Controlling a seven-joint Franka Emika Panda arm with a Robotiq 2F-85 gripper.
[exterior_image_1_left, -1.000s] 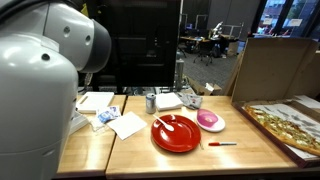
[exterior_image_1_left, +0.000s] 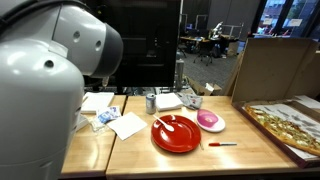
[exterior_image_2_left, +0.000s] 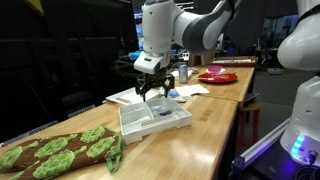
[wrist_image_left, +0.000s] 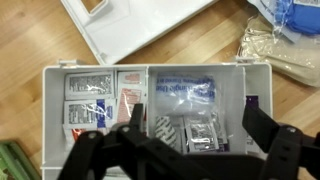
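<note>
A white box (wrist_image_left: 52, 103) with compartments sits below my gripper in the wrist view. Its left compartment holds several small printed packets (wrist_image_left: 88, 113); the middle one has a clear plastic bag (wrist_image_left: 186, 90) and silvery packets (wrist_image_left: 202, 130). My fingers stand open above the middle compartment, with dark fingers (wrist_image_left: 133, 143) at either side and nothing held. In exterior view 2 the same white box (exterior_image_2_left: 140, 128) lies on the wooden table, with the gripper (exterior_image_2_left: 155, 97) just over it. Exterior view 1 shows only the white arm, which hides the gripper.
A white lid or tray (wrist_image_left: 130, 22) lies beyond the box, with clear bags (wrist_image_left: 277, 50) to its right. Green-brown cloth (exterior_image_2_left: 62, 150) is beside the box. Farther off are a red plate (exterior_image_1_left: 176, 133), a can (exterior_image_1_left: 151, 104), a red marker (exterior_image_1_left: 222, 144) and a pizza box (exterior_image_1_left: 268, 120).
In exterior view 1 the arm's large white section has shifted somewhat to the right. The objects on the table stay where they were.
</note>
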